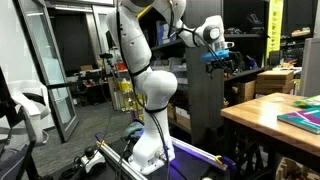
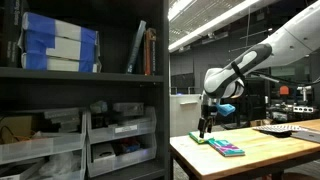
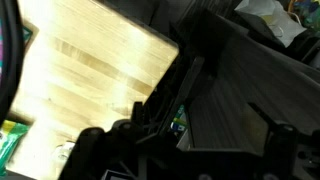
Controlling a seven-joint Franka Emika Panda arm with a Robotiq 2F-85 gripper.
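My gripper stands open, its dark fingers wide apart with nothing between them. Below it in the wrist view are the wooden table's edge and a dark gap beside it. Exterior view 1 has the gripper raised higher than the tabletop, in front of the grey cabinet. A flat box with a colourful top lies on the table in exterior view 2, close to a green item. Part of a green packet shows at the wrist view's left edge.
A dark shelf unit with blue-and-white boxes, books and clear bins stands beside the table. Cardboard boxes sit behind the table. A dark wood-grained surface fills much of the wrist view's right. Bare tabletop lies near the edge.
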